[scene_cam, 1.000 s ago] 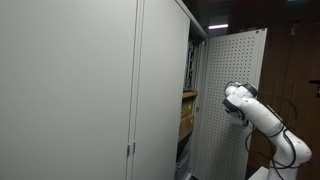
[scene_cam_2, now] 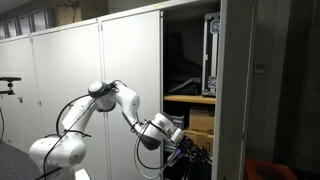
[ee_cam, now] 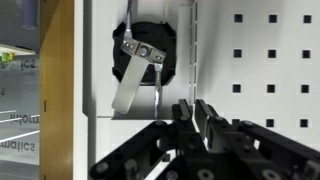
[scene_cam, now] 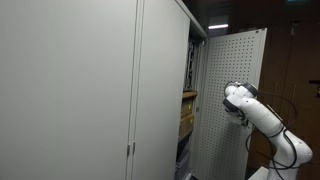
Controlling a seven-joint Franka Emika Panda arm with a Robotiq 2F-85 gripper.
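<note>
A white cabinet door with a perforated inner face [scene_cam: 226,85] hangs swung out. On its inside, the wrist view shows a black round latch [ee_cam: 150,50] with a flat metal lever [ee_cam: 133,80] and thin rods [ee_cam: 157,105] running from it. Beside the latch stands a narrow upright metal lip [ee_cam: 188,60]. My gripper is at the lower end of that lip, its fingers close together. Whether anything lies between them is hard to make out. In exterior view 2, my gripper's dark end [scene_cam_2: 190,152] is low in the cabinet opening.
Shelves with brown boxes [scene_cam_2: 201,122] and a dark case stand in the opening. Closed white doors [scene_cam_2: 80,65] fill the left. A wooden edge [ee_cam: 56,90] is at the left of the wrist view. Red items [scene_cam_2: 268,170] lie on the floor at right.
</note>
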